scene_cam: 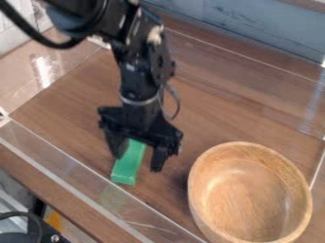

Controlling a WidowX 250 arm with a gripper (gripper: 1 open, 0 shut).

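Note:
My black gripper [137, 150] hangs over the table with its fingers open, one to either side of a green block [124, 169]. The block lies lengthwise on the wooden table near its front-left part, its upper end partly hidden under the gripper. Whether the fingertips touch it I cannot tell.
A round wooden bowl [250, 161] stands at the right front, close to the gripper. The back of the table [235, 95] is bare. A pale wall runs along the back, and the table's edge crosses the lower left.

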